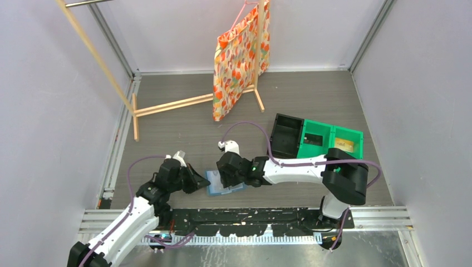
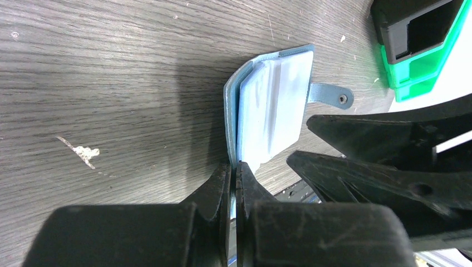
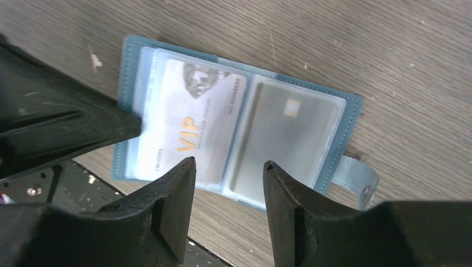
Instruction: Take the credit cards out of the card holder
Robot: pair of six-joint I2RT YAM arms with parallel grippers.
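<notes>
The light-blue card holder [image 3: 349,117] lies spread on the table. A white VIP card [image 3: 195,119] sits under the clear sleeve of its left half; the right sleeve [image 3: 289,139] looks grey with a small pale square, and I cannot tell what is inside. My left gripper is shut on the holder's thin edge, seen between its fingertips in the left wrist view. Over the holder hovers my right gripper, fingers apart and nothing between them. From above, the right gripper hides part of the holder [image 1: 214,191].
A black bin [image 1: 285,136] and a green tray [image 1: 317,130] stand at the right; a gold card [image 1: 344,145] lies in the tray's right compartment. Behind, a patterned cloth [image 1: 236,67] hangs on a wooden rack [image 1: 172,105]. Between rack and arms the table is bare.
</notes>
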